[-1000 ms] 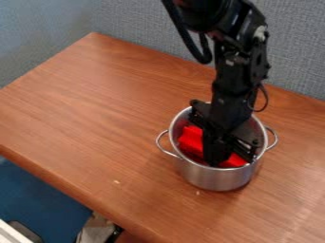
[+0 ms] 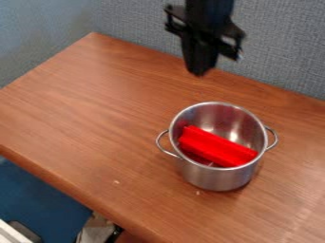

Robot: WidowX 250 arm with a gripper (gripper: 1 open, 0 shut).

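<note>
A steel pot (image 2: 216, 176) with two side handles stands on the right part of the wooden table. Inside it lies a bright red elongated object (image 2: 216, 147). My gripper (image 2: 203, 52) hangs dark and blurred at the top centre, high above and behind the pot. Its fingertips are indistinct, and I cannot tell whether it is open or shut.
The bare wooden table (image 2: 89, 104) is clear to the left of the pot. A grey padded wall (image 2: 286, 57) runs along the back. At the lower left are a blue floor and some partly visible metal and white items.
My gripper has risen quickly out of the pot to the top of the view. The red object remains in the pot, now fully uncovered.
</note>
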